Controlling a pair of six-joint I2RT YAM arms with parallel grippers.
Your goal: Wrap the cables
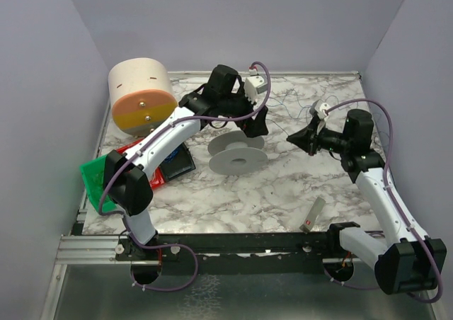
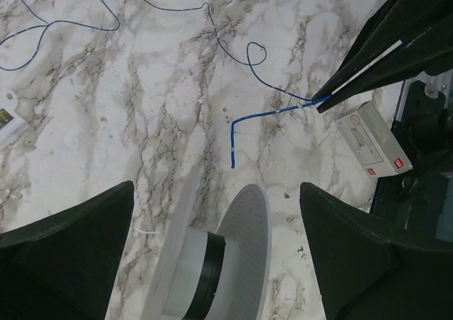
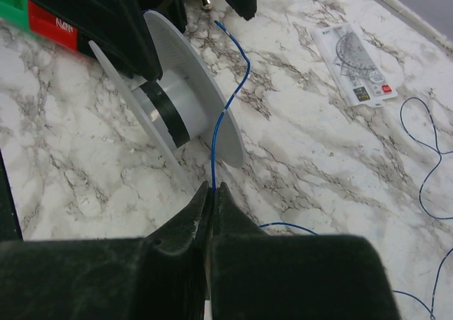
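A thin blue cable [image 3: 228, 102] is pinched in my right gripper, which is shut on it. Its free end sticks out past the fingertips toward the spool, while the remainder trails back across the table. Above the white spool [image 1: 238, 157], my left gripper stands wide open with nothing between its fingers. In the left wrist view the cable's bent tip [image 2: 233, 150] hangs ahead of the gap between those fingers, apart from them. A dark band circles the spool's hub, seen between its two flanges.
A large cream roll [image 1: 138, 86] stands at the back left. Red and green boxes [image 1: 99, 182] and a black case [image 1: 177, 164] lie left of the spool. A small box [image 1: 312, 214] sits at the front right. The marble surface in the middle right is mostly bare.
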